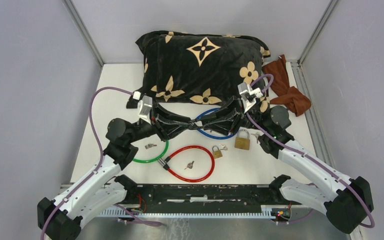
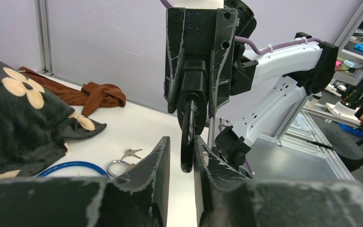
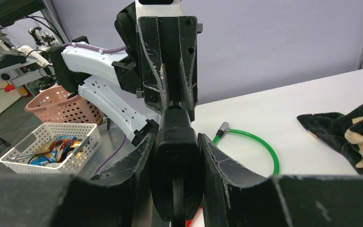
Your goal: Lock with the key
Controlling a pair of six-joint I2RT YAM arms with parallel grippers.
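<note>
In the air between the two arms, my right gripper (image 1: 204,123) is shut on a black lock body (image 3: 176,165), which fills the space between its fingers. From the end of that lock a thin black key head (image 2: 187,139) points at my left gripper. The left gripper is part open around the key head; a gap shows on one side, while on the other the key head is close to the finger (image 2: 203,161). Whether it touches is unclear. The keyhole and key blade cannot be made out.
Below the arms lie a red cable lock (image 1: 213,161), a green one (image 1: 150,161), a blue one (image 1: 207,134), two brass padlocks, the larger one (image 1: 242,143) to the right, and loose keys (image 1: 190,164). A dark patterned cushion (image 1: 180,65) fills the back.
</note>
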